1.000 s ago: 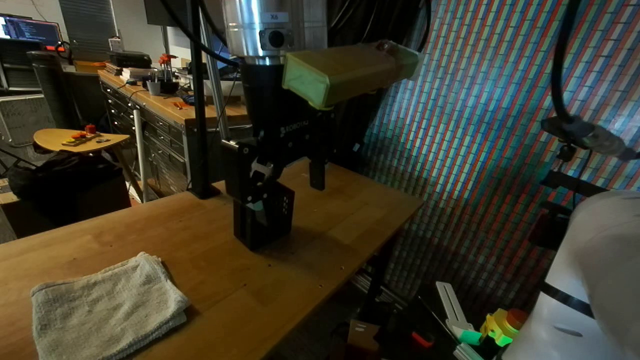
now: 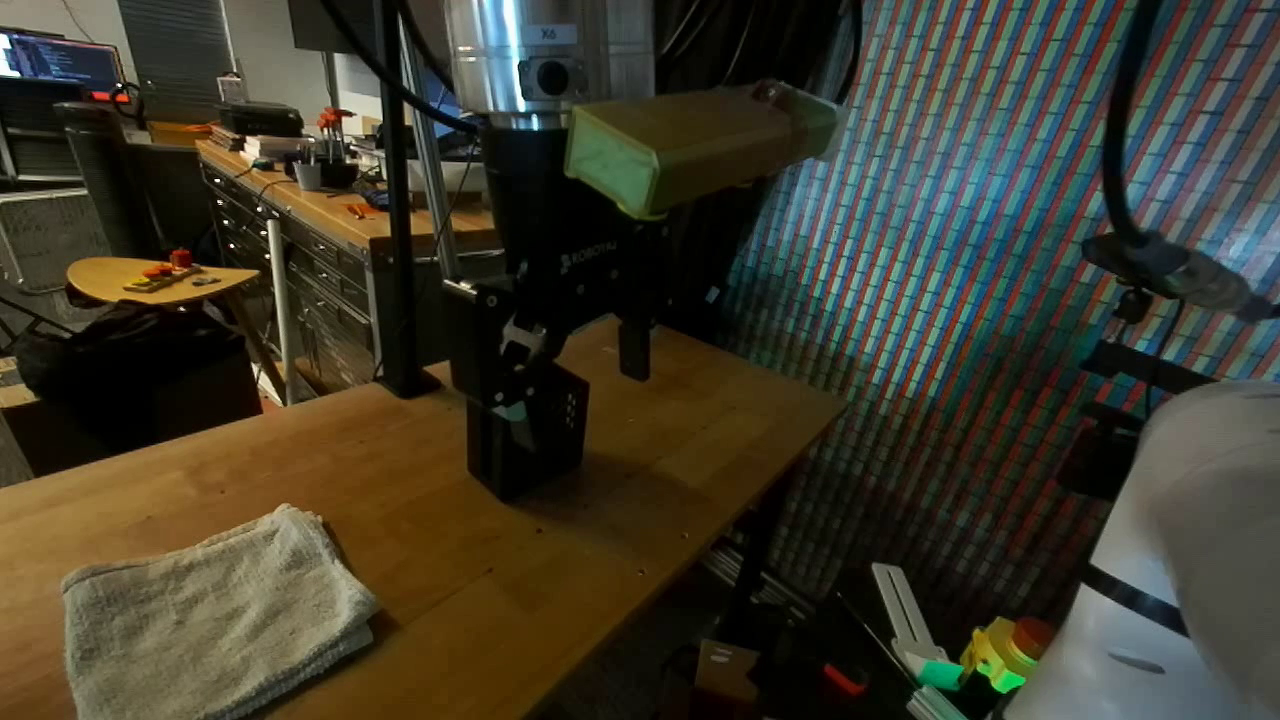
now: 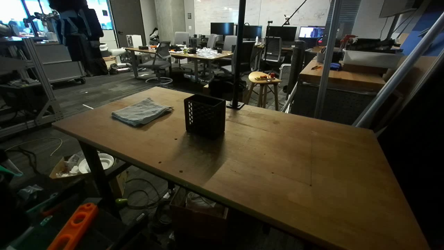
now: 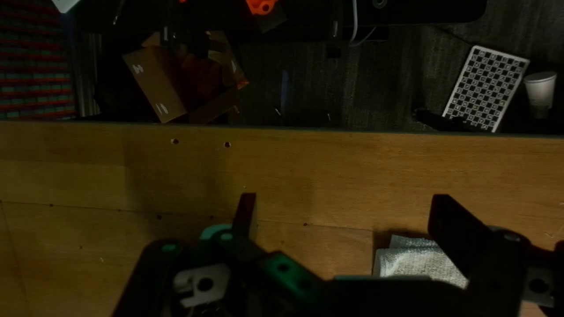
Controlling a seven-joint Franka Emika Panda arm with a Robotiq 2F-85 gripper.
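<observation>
A folded grey cloth [image 2: 216, 612] lies flat on the wooden table; exterior view 2 shows the same cloth [image 3: 141, 111] to the left of a black perforated bin [image 3: 204, 114]. My gripper [image 2: 576, 396] hangs over the table with its fingers spread wide apart, in front of or above the bin [image 2: 528, 438] and partly hiding it in exterior view 1. Between the fingertips in the wrist view, the gripper has only bare tabletop and part of the cloth [image 4: 417, 261] far below. The bin cannot be made out in that view.
The table [image 3: 299, 166] is clear on its right half. A dark upright post [image 3: 238, 54] stands at its back edge, just behind the bin. Beyond the front edge, boxes [image 4: 158, 84] and cables lie on the floor.
</observation>
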